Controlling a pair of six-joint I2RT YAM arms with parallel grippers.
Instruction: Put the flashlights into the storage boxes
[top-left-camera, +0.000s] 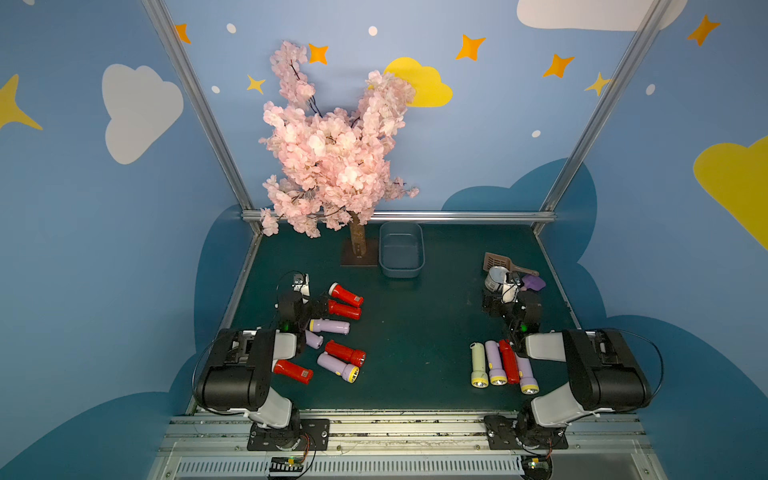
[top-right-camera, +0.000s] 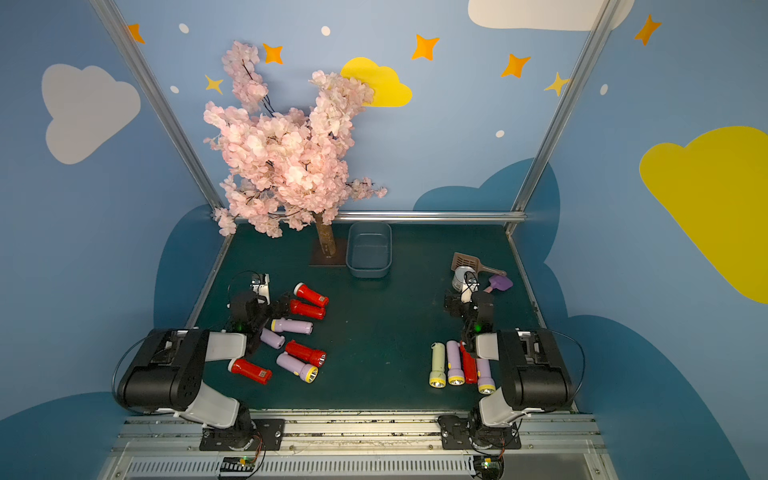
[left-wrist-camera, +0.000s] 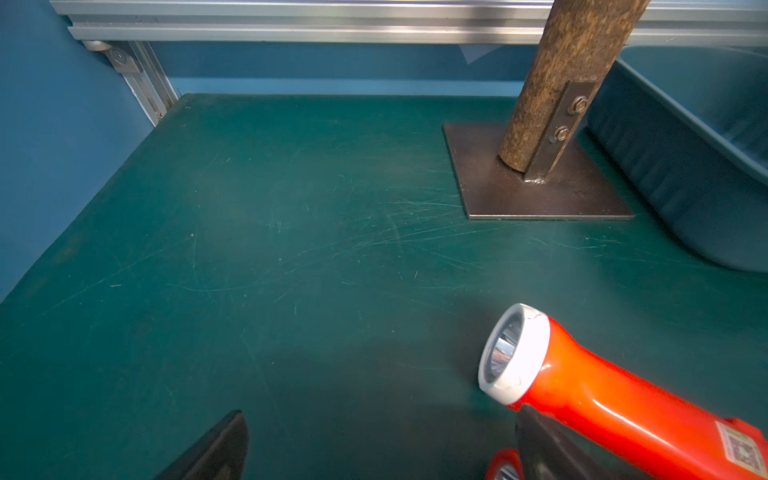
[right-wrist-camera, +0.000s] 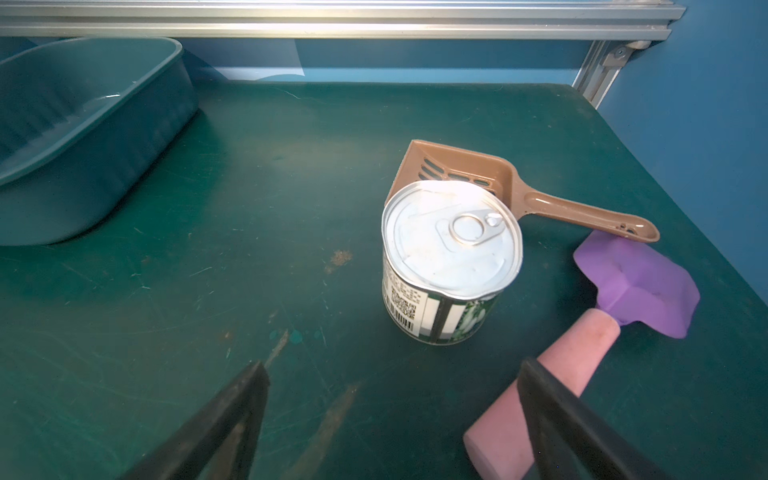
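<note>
Several red and lilac flashlights lie loose on the left of the table, among them a red one with a white head (left-wrist-camera: 640, 400) and a lilac one (top-left-camera: 330, 326). On the right, a pale green flashlight (top-left-camera: 478, 365), two lilac ones and a red flashlight (top-left-camera: 509, 361) lie side by side. The blue-grey storage box (top-left-camera: 402, 273) stands empty at the back, near the middle. My left gripper is open above bare table, left of the red flashlights. My right gripper is also open, in front of the can, nothing held.
A tin can (right-wrist-camera: 452, 240) stands before a brown slotted scoop (right-wrist-camera: 588, 212). Right of the can lies a purple-and-pink trowel (right-wrist-camera: 636, 280). A blossom tree on a metal base (left-wrist-camera: 544, 192) stands left of the box, its branches hanging over the back. The table's middle is clear.
</note>
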